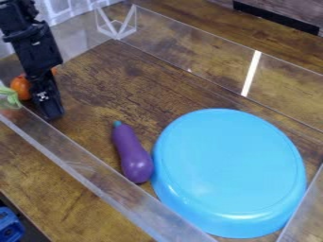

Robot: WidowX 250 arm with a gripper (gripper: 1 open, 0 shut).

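Observation:
The black gripper (34,95) is at the far left, low over the wooden floor against the clear tray wall. Beside and partly behind it is an orange item (18,83) with a pale green top, perhaps a carrot, mostly hidden by the gripper; whether the fingers hold it is unclear. A purple eggplant (134,155) lies in the lower middle, apart from the gripper. A large upturned light-blue bowl or lid (229,172) fills the lower right.
Clear walls enclose the wooden area, with a white strip (251,74) at the upper right. The middle and upper middle are bare wood. A blue object (7,225) shows at the lower-left corner outside.

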